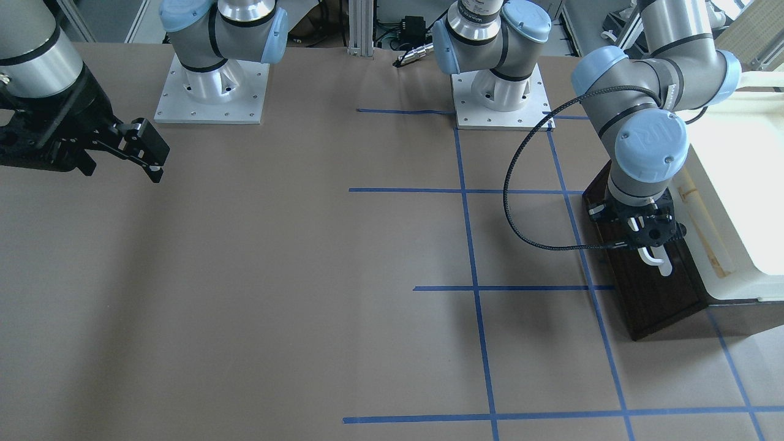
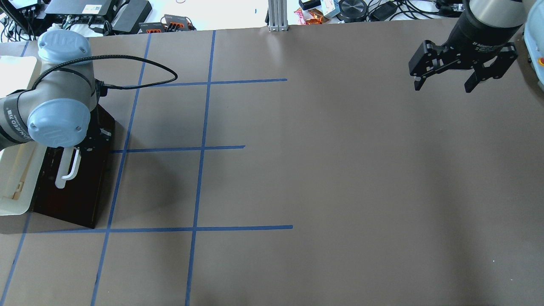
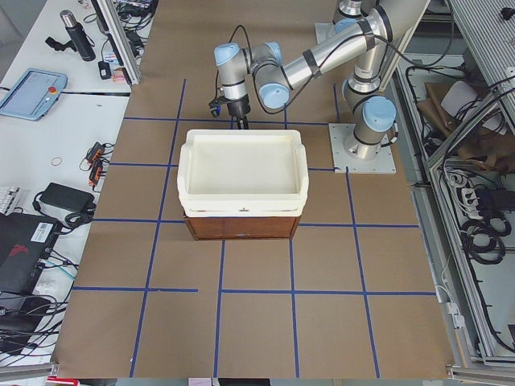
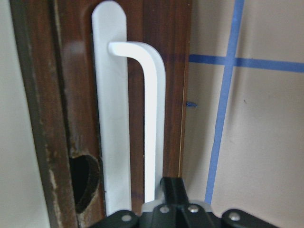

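Observation:
A dark wooden box (image 1: 647,301) carries a white handle (image 1: 661,264) on its side facing the open floor, beside a round hole (image 4: 83,183) seen in the left wrist view. My gripper is at the lower end of that handle (image 4: 152,118), its black fingers close together on it. In the front view the gripper (image 1: 639,228) hangs low against the box, partly hidden by its own housing. The drawer front looks flush with the box in the front view.
A white plastic tray (image 3: 243,173) sits on the box. The taped floor (image 2: 306,178) in front is clear. A second black gripper (image 1: 110,147) stands off to the left, with other arm bases at the back.

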